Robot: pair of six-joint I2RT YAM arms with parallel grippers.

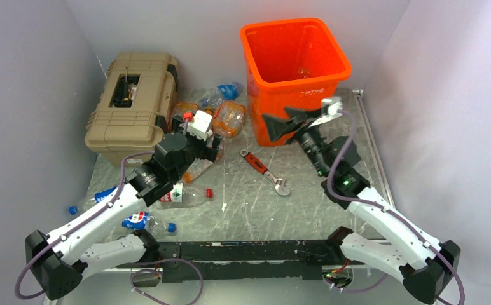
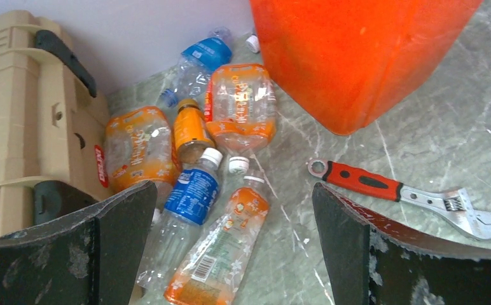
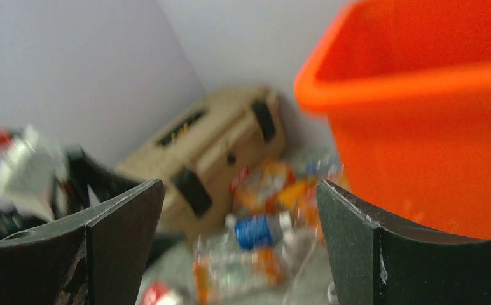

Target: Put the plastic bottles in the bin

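Note:
My left gripper (image 1: 201, 143) is open over the bottle pile, where a blue-label bottle (image 2: 192, 194), an orange-label bottle (image 2: 224, 248), a small orange bottle (image 2: 192, 133) and crumpled bottles (image 1: 229, 119) lie between the case and the bin. More bottles, including a red-capped one (image 1: 186, 196), lie front left. The orange bin (image 1: 284, 95) stands at back right with something clear inside. My right gripper (image 1: 278, 127) is blurred in the top view, in front of the bin; its fingers stand apart in the blurred right wrist view, nothing seen between them.
A beige case (image 1: 131, 114) stands at the left. An adjustable wrench (image 1: 262, 168) lies mid-table. Walls close in the back and sides; the table's front middle is fairly clear.

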